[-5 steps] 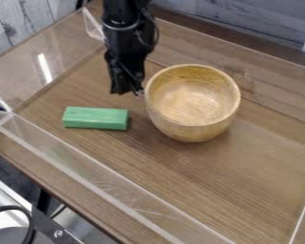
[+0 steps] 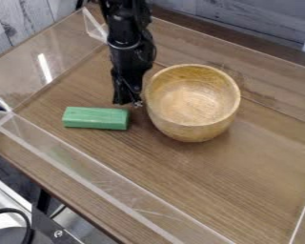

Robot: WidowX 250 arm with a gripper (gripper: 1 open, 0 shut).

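Observation:
The black gripper (image 2: 127,95) reaches down from the back of the table to just left of a round tan bowl (image 2: 193,101), close to its rim. It looks shut, with nothing visible between its fingers. A green block (image 2: 96,117) lies flat on the wooden table, just in front of the gripper and left of the bowl's lower part.
The brown table (image 2: 206,191) is clear in the front and at the right. A transparent edge runs along the left side, with a black cable (image 2: 26,219) at the bottom left corner. A pale wooden wall stands at the back right.
The gripper has moved downward to table level, close behind the green block and beside the bowl. The bowl and block look unmoved.

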